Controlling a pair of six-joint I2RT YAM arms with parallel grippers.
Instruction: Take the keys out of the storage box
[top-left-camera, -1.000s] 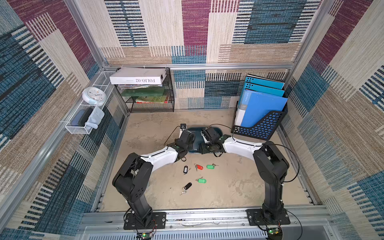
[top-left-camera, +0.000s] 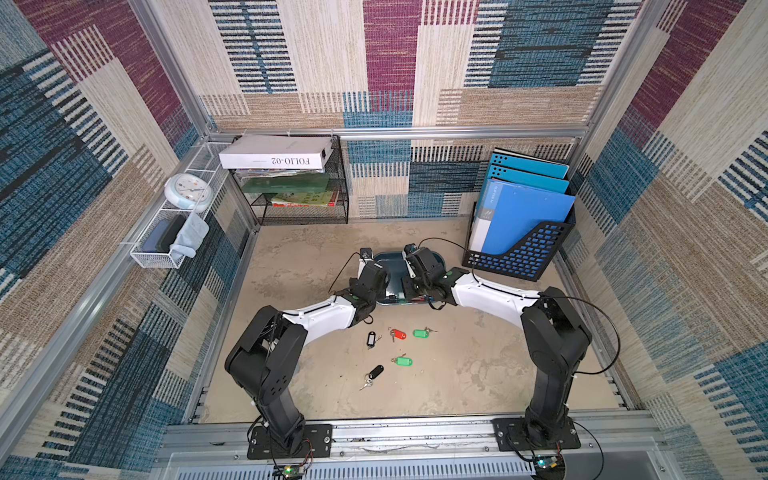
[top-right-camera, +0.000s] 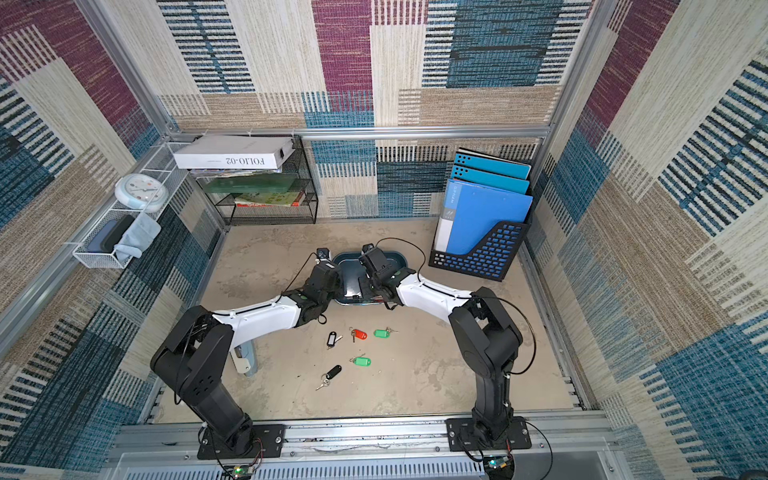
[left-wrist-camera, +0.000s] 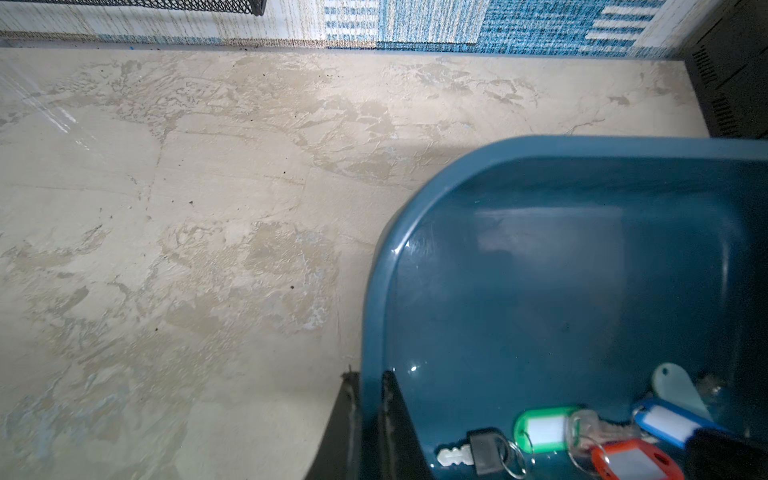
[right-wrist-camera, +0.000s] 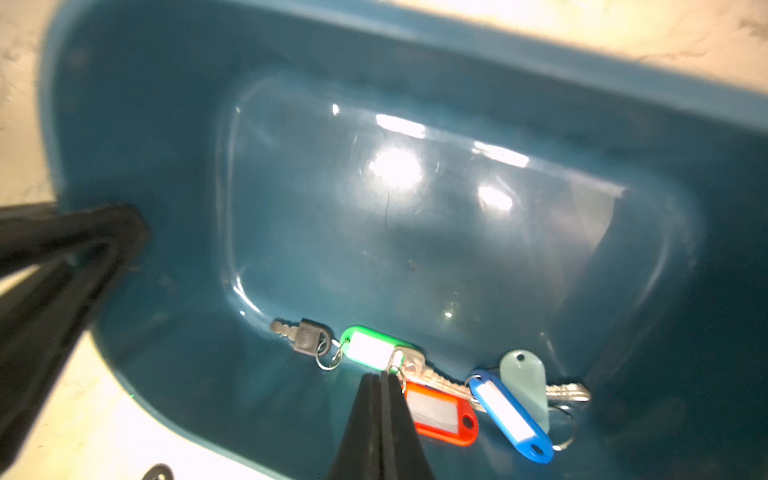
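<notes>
The dark blue storage box (right-wrist-camera: 416, 264) holds keys with a green tag (right-wrist-camera: 369, 349), a red tag (right-wrist-camera: 438, 414), a blue tag (right-wrist-camera: 510, 416) and a pale tag (right-wrist-camera: 524, 388). They lie bunched along its near side. My right gripper is shut above the box floor, nothing between its fingers; the red tag appears just beyond the tips, outside them. My left gripper is shut on the left rim of the box (left-wrist-camera: 382, 272). In the top views both arms meet at the box, which partly hides the keys.
Several tagged keys lie on the table in front of the box, among them a red tag (top-left-camera: 398, 334), green tags and black tags. A black file holder (top-left-camera: 520, 248) stands back right, and a wire shelf (top-left-camera: 336, 188) back left. Open table surrounds the loose keys.
My right gripper has gone from open to shut and sits higher over the box floor. Its fingers missed the keys along the near side of the box as they closed, and came up empty. The red and green tags on the table have stayed where they were. My left gripper stays on the rim.
</notes>
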